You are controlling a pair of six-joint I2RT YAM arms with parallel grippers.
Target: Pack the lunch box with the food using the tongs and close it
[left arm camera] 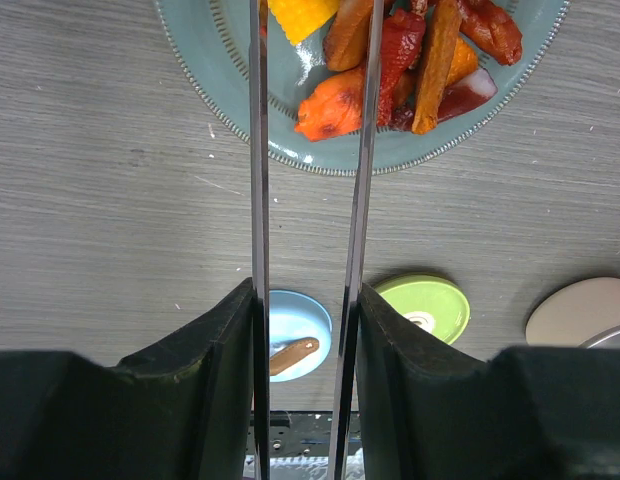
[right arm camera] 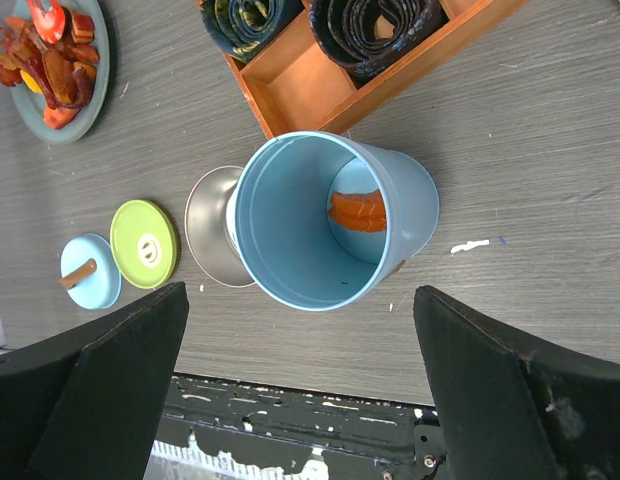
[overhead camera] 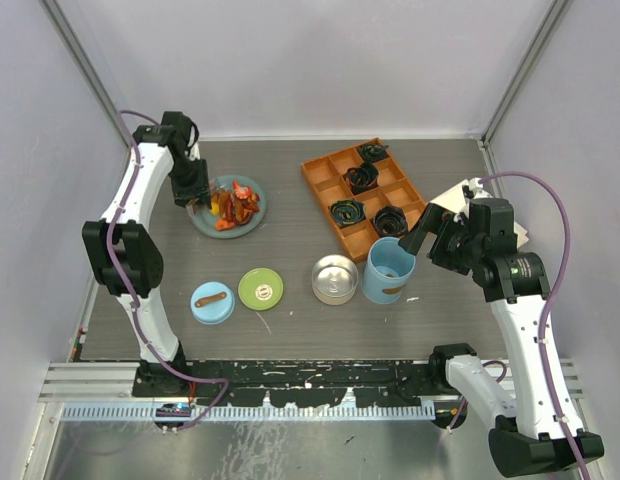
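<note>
My left gripper [overhead camera: 200,200] hangs over the left side of a teal plate [overhead camera: 220,225] piled with food. In the left wrist view its two long metal prongs stand apart across the yellow corn [left arm camera: 300,14] and orange pieces [left arm camera: 330,105]; whether anything is between the tips is cut off. My right gripper [overhead camera: 430,225] is open above the blue cup [right arm camera: 410,220], which holds an orange piece [right arm camera: 358,208]. A metal bowl [overhead camera: 335,275], a green lid [overhead camera: 260,288] and a blue lid [overhead camera: 212,312] lie in front.
A wooden compartment tray [overhead camera: 320,180] with several dark coiled items stands at the back centre-right. A pale board [overhead camera: 450,200] is partly behind the right arm. Bare table lies between the plate and the lids.
</note>
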